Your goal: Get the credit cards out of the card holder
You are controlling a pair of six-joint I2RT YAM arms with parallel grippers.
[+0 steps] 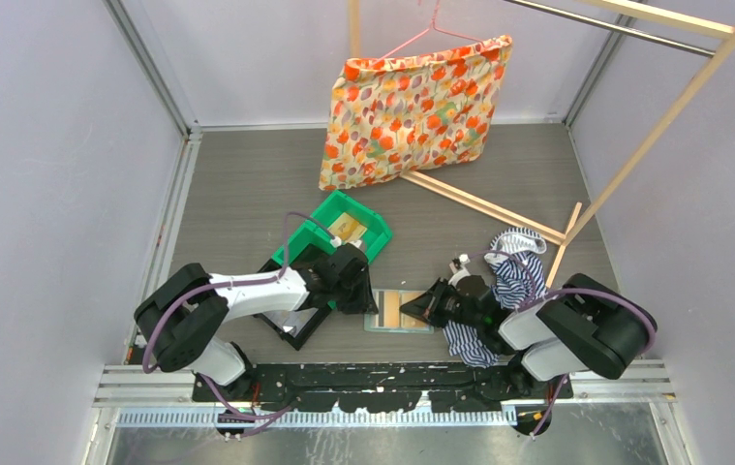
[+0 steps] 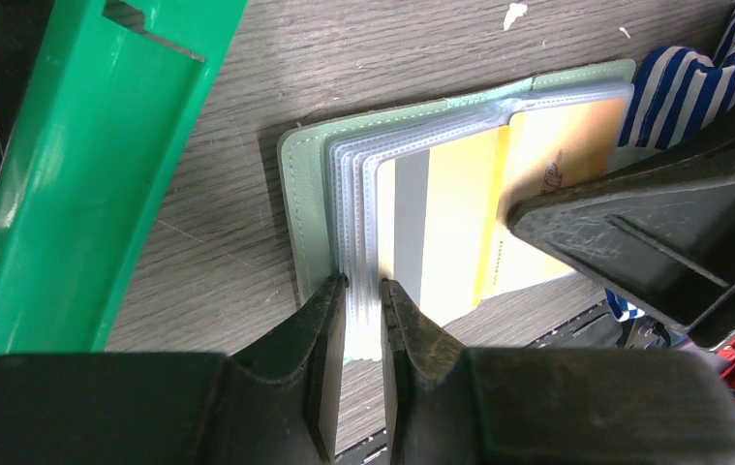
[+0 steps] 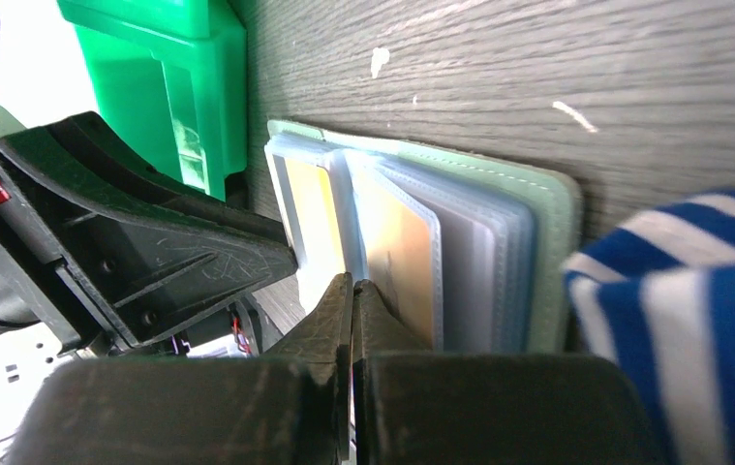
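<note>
The open card holder (image 1: 392, 323), pale green with clear sleeves holding yellow and tan cards (image 2: 455, 208), lies flat between my grippers. My left gripper has its tips at the left edge of the sleeve stack, slightly parted, with sleeve edges between or under them. My right gripper is shut at the holder's right half, its tips against a tan card's sleeve, nothing seen held between them. In the left wrist view it reaches over the cards from the right.
A green bin (image 1: 378, 228) and black tray (image 1: 295, 331) sit left of the holder. Striped cloth (image 1: 470, 344) lies to the right. Wooden rack bars (image 1: 484, 203) and a hanging floral fabric (image 1: 412, 107) are behind. Bare table shows just behind the holder.
</note>
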